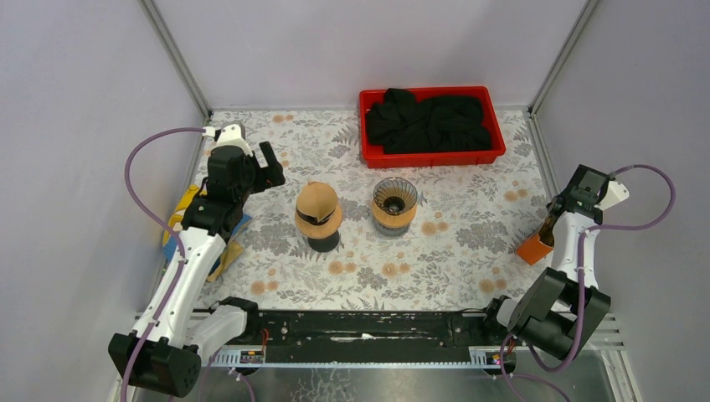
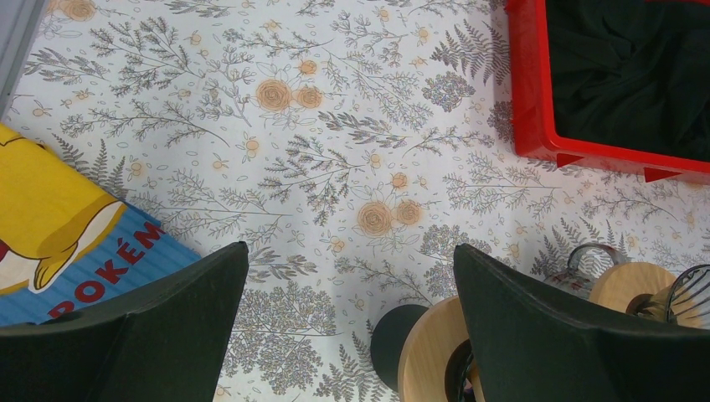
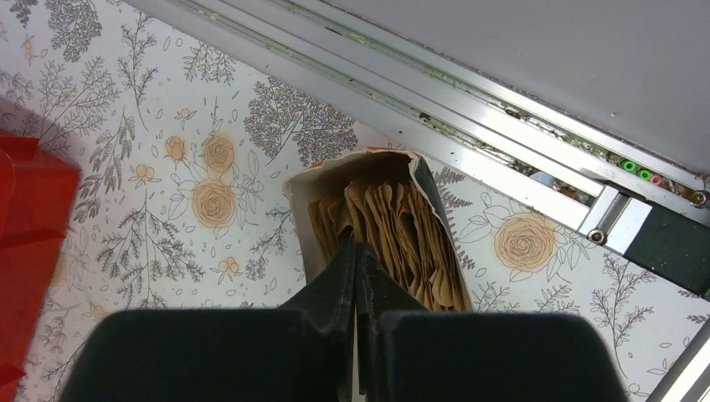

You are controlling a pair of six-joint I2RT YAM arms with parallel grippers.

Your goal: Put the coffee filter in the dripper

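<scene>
An orange box (image 1: 532, 249) at the right edge holds a packed row of brown paper filters (image 3: 393, 226). My right gripper is shut over that box, with no filter visible between its fingers. Near the centre stands a wooden dripper (image 1: 391, 216) with an empty-looking wire cone, on a glass carafe. Left of it, a second wooden dripper (image 1: 303, 219) on a dark base has a brown filter (image 1: 318, 197) in it. My left gripper hangs open above the table at the left, nothing between its fingers.
A red tray (image 1: 427, 157) with dark cloth stands at the back. A yellow-and-blue Pokémon package (image 2: 117, 260) lies along the left edge under my left arm. The table between the drippers and the orange box is clear, as is the back left.
</scene>
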